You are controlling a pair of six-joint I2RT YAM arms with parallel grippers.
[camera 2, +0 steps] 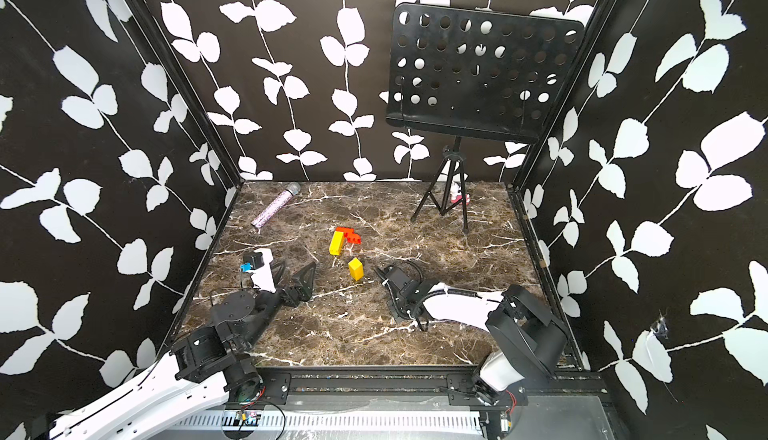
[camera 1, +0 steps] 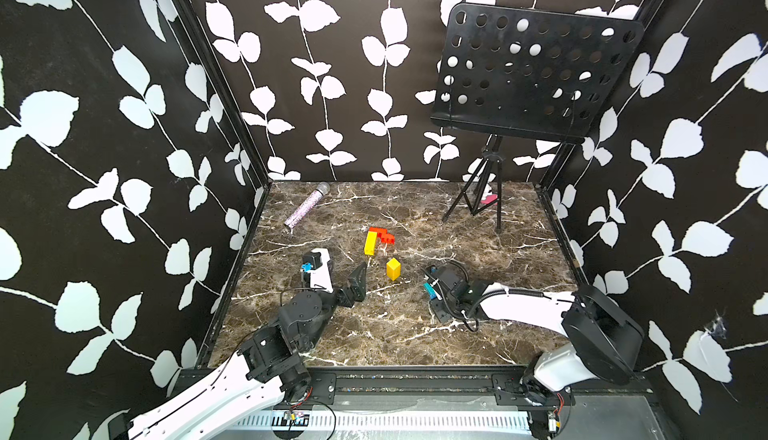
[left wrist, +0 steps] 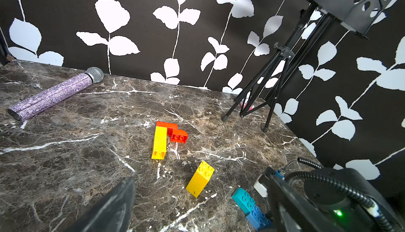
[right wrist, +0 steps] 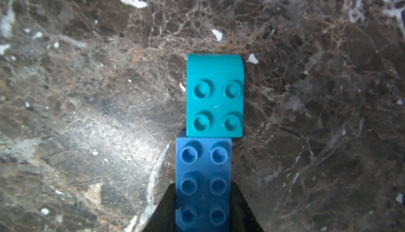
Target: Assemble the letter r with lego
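Observation:
A yellow brick [camera 1: 369,243] and red bricks [camera 1: 388,238] sit together mid-table, forming a corner shape. Nearer stands a separate yellow block [left wrist: 198,181]. On the right, a teal curved brick [right wrist: 214,101] lies end to end with a blue brick [right wrist: 203,177]. My right gripper is low over the table with its fingers at both sides of the blue brick; whether they grip it firmly I cannot tell. My left gripper stands open to the left of the loose yellow block, nothing between its fingers.
A sparkly microphone [camera 1: 304,206] lies at the back left. A black music stand [camera 1: 536,72] occupies the back right, its tripod legs on the table. The table's middle-back and front are largely clear.

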